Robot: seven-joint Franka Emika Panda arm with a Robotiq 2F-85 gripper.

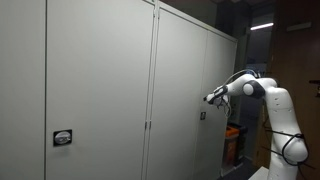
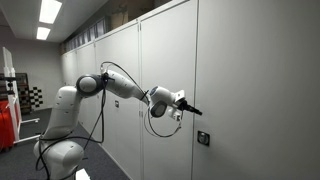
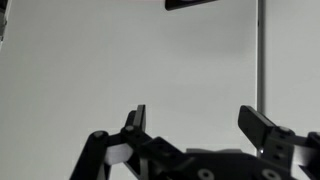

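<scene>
My gripper stands open in the wrist view, its two dark fingers wide apart with only the pale cabinet door (image 3: 130, 75) behind the gap. A dark handle (image 3: 188, 3) is cut off by the top edge of that view. In exterior view 1 the gripper (image 1: 208, 98) is small, at the door front, a little above a dark handle plate (image 1: 203, 115). Exterior view 2 shows the gripper (image 2: 188, 106) pointing toward the doors, higher than the dark handle (image 2: 203, 138). Whether any finger touches the door cannot be told.
Tall light-grey cabinet doors (image 1: 100, 80) fill most of the scene, with a second handle (image 1: 62, 137) nearer the camera. An orange-topped bin (image 1: 232, 132) stands beyond the cabinet. Cables (image 2: 103, 110) hang from the arm.
</scene>
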